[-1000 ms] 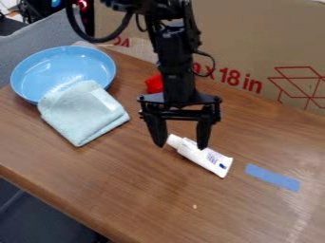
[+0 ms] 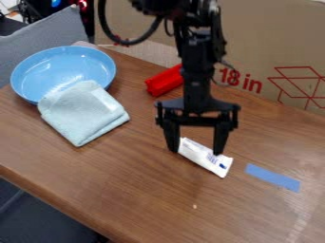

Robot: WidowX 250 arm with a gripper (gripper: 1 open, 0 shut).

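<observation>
My black gripper (image 2: 197, 142) hangs low at the centre of the camera view, open, with its fingers down around the upper left part of a white tube (image 2: 212, 162) lying diagonally on the wooden table. Whether the fingers touch the tube cannot be told. The tube's lower right end is uncovered.
A blue plate (image 2: 57, 66) sits at the back left, a folded pale cloth (image 2: 83, 113) in front of it. A red object (image 2: 164, 80) lies behind the arm by a cardboard backdrop (image 2: 273, 66). A blue strip (image 2: 272, 177) is at the right. The front of the table (image 2: 152, 204) is clear.
Since about a second ago my gripper has moved to the right over the tube, which looks unmoved. A second ago the gripper was also low, slightly further left.
</observation>
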